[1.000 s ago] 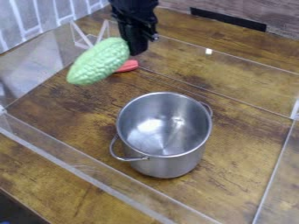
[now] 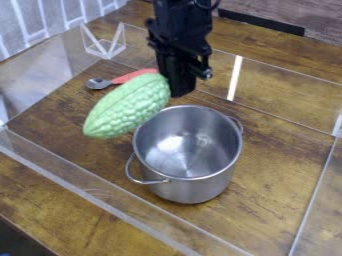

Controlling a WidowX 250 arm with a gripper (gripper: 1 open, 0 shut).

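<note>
A pale green bumpy oblong vegetable (image 2: 127, 106) hangs tilted at the upper left of a steel pot (image 2: 187, 160), its lower end out past the pot's left side. The dark gripper (image 2: 171, 75) is at the vegetable's upper end and appears shut on it; the fingertips are partly hidden. The pot stands upright on the wooden table, its inside visibly empty.
A spoon (image 2: 99, 84) with a red handle lies behind the vegetable. Clear plastic panels border the left and front. The table (image 2: 286, 100) is bare to the right.
The gripper and the vegetable have moved toward the front and right, lower in the view and nearer the pot. The pot has not moved.
</note>
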